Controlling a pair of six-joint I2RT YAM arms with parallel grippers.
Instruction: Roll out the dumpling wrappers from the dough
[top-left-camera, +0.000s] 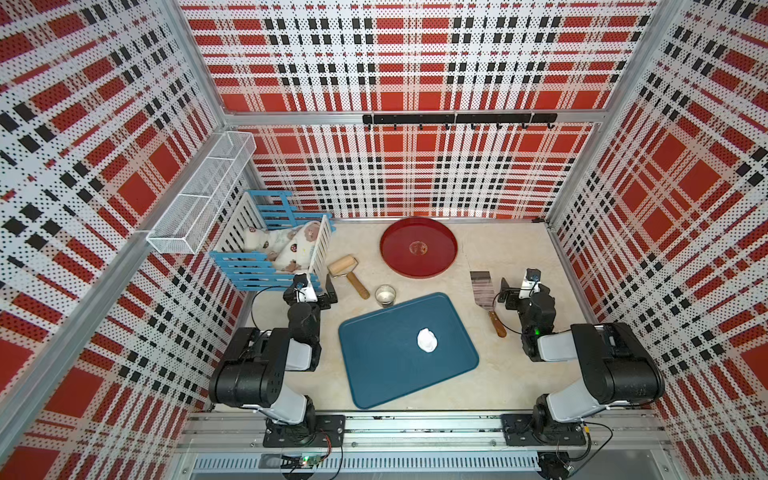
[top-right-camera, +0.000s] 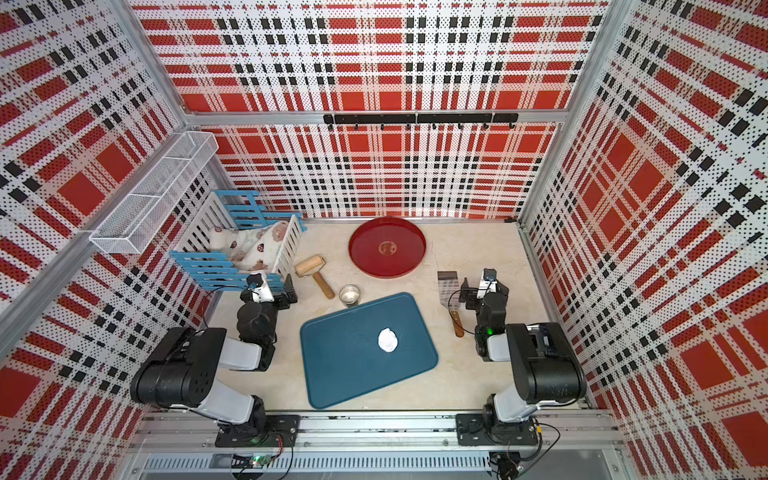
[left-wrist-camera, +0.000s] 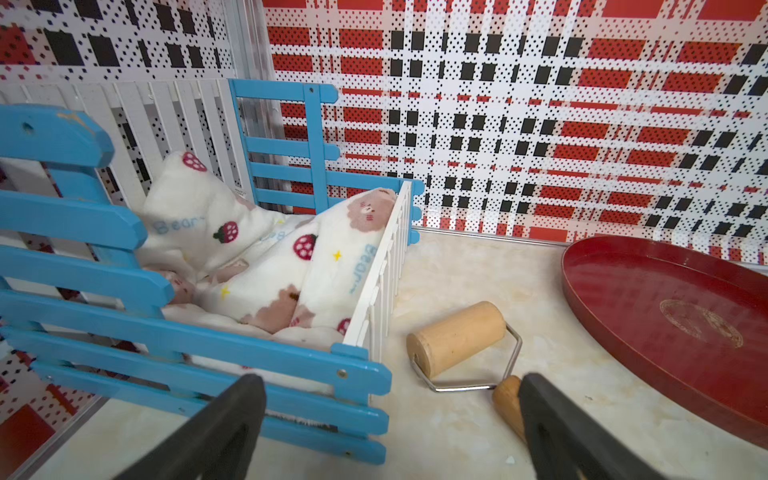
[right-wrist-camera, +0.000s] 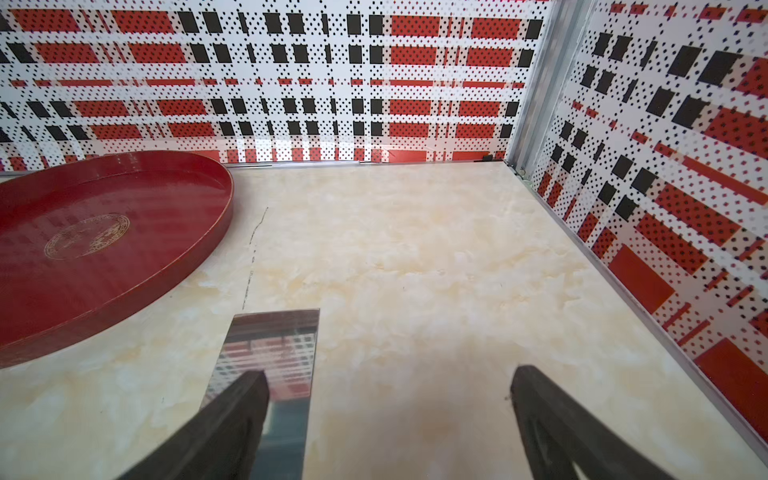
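Note:
A white lump of dough (top-left-camera: 426, 340) rests on the blue mat (top-left-camera: 384, 368). A wooden roller (left-wrist-camera: 456, 336) with a handle lies beside the crib, near a small metal cup (top-left-camera: 385, 295). A scraper (right-wrist-camera: 268, 352) with a wooden handle lies right of the mat. My left gripper (top-left-camera: 312, 292) stands open and empty left of the cup, its fingertips framing the crib and roller in the left wrist view. My right gripper (top-left-camera: 520, 289) stands open and empty beside the scraper, above the table.
A round red tray (top-left-camera: 418, 228) sits at the back centre. The blue and white crib (top-left-camera: 248, 264) with cloth inside fills the back left. A wire shelf (top-left-camera: 200, 192) hangs on the left wall. The back right of the table is clear.

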